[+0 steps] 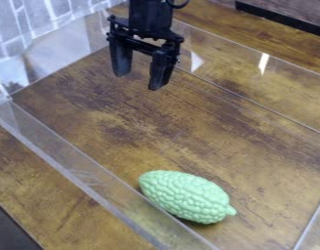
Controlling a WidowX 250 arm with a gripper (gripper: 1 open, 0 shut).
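My black gripper [140, 61] hangs at the top centre over the wooden floor of a clear-walled tray, its two fingers spread wide and open with nothing between them. A pale green, bumpy, oblong vegetable toy [185, 196] lies on the wood near the front of the tray, well apart from the gripper.
Clear plastic walls [71, 166] border the work area on the left, front, back and right. The wooden surface [149, 127] between gripper and green toy is bare. A pale tiled or quilted backdrop fills the top left corner.
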